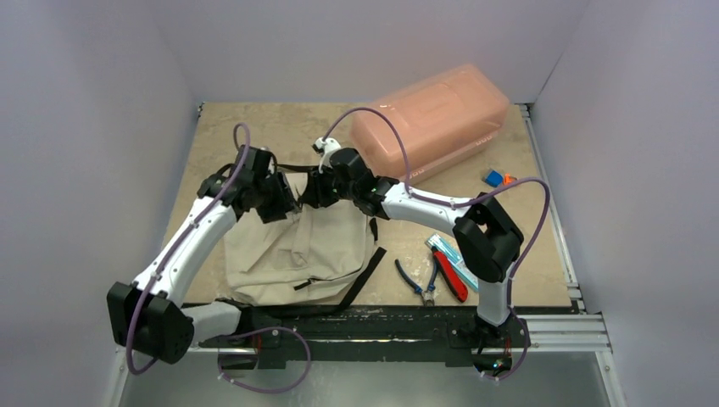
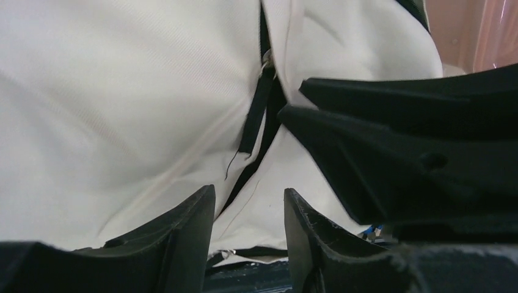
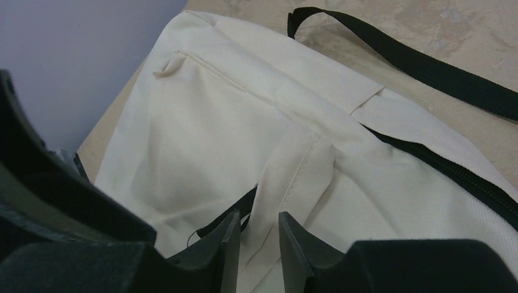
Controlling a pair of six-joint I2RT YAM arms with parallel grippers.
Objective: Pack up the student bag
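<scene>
A cream cloth bag (image 1: 331,246) lies flat on the table, its black zipper partly parted. The black zipper pull (image 2: 258,113) hangs from its slider, in front of my left gripper, which stands part open with bag cloth, the zipper and my right gripper's black fingers visible beyond its fingers. Close to the same zipper, from the right, comes my right gripper. Its fingers stand apart on either side of a raised cloth fold (image 3: 299,165); whether they touch it is unclear. Both grippers nearly meet over the bag's upper middle in the top view.
Blue-handled pliers (image 1: 418,284), a red-and-black tool (image 1: 449,274) and a light blue packet (image 1: 455,259) lie right of the bag. Behind stands a pink translucent box (image 1: 437,123), with a small blue item (image 1: 493,178) at the right. The black strap (image 1: 365,278) borders the bag.
</scene>
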